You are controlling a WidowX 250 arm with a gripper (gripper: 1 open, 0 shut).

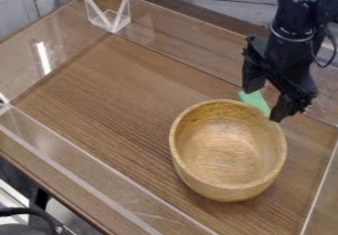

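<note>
My black gripper (272, 89) hangs from the upper right, open, low over a small green object (256, 103) just behind a large tan oval bowl (227, 166). One finger reaches down to the right of the green object, near the bowl's rear rim. I cannot tell whether either finger touches it.
A clear plastic V-shaped bracket (109, 14) stands at the back left. The wooden table (99, 111) is clear to the left of the bowl, with a raised edge along the far left. A strip of free table lies right of the bowl.
</note>
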